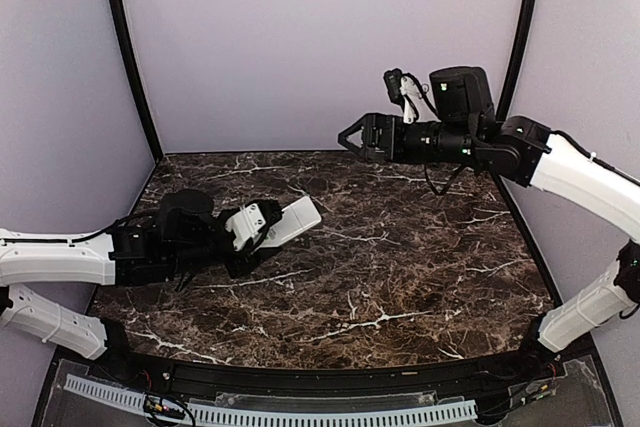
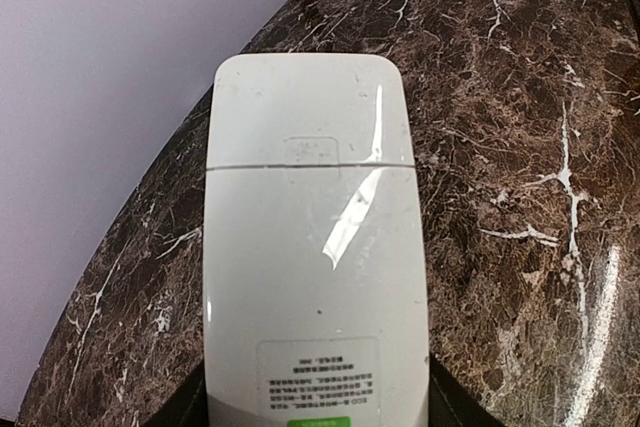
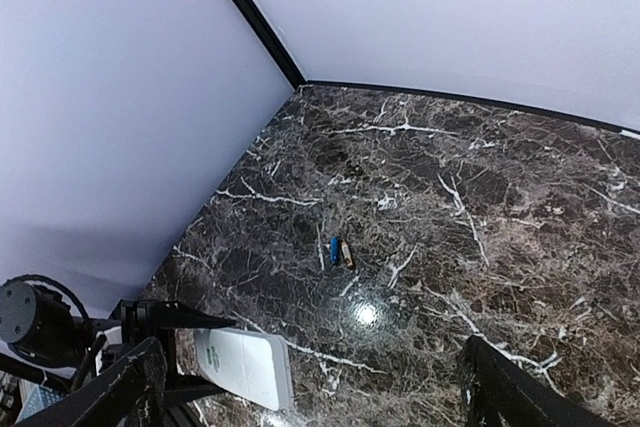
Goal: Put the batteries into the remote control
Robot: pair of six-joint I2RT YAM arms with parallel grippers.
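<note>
The white remote control [image 1: 297, 217] is clamped in my left gripper [image 1: 264, 231], raised above the table on the left. Its smooth back shows in the left wrist view, with a seam across it, a printed label and a small green patch; the black fingers [image 2: 190, 402] hold both sides low down. Two small batteries, one blue [image 3: 334, 250] and one dark with an orange-tan end [image 3: 347, 254], lie side by side on the table in the right wrist view. My right gripper [image 1: 354, 138] hangs high near the back, open and empty, well apart from them.
Dark marble with white veins covers the table [image 3: 450, 277], and its middle and right are clear. Pale walls [image 1: 330, 47] close off the back and sides. A light reflection [image 3: 366, 314] shines near the batteries.
</note>
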